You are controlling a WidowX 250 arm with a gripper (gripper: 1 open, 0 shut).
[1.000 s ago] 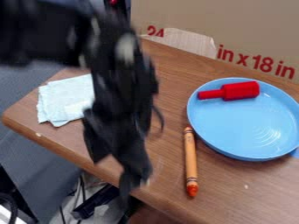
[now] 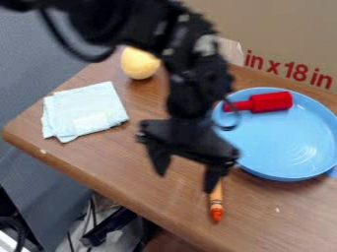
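The black gripper (image 2: pixel 184 167) hangs over the middle of the wooden table, its fingers pointing down over an orange crayon (image 2: pixel 216 207), whose upper part it hides. The fingers look apart; whether anything is between them cannot be seen for sure. A blue plate (image 2: pixel 283 148) lies on the right with a red cylindrical object with a handle (image 2: pixel 263 102) on it. A folded light-blue cloth (image 2: pixel 83 112) lies on the left, and a yellow round object (image 2: pixel 140 62) sits at the back.
A cardboard box (image 2: pixel 290 44) stands along the back. The table's left edge (image 2: pixel 73 172) drops to a dark area with equipment. The table (image 2: pixel 125 153) is bare between cloth and crayon.
The arm and gripper have moved right, from over the left front of the table to over the crayon, now hiding part of it. The objects appear unmoved.
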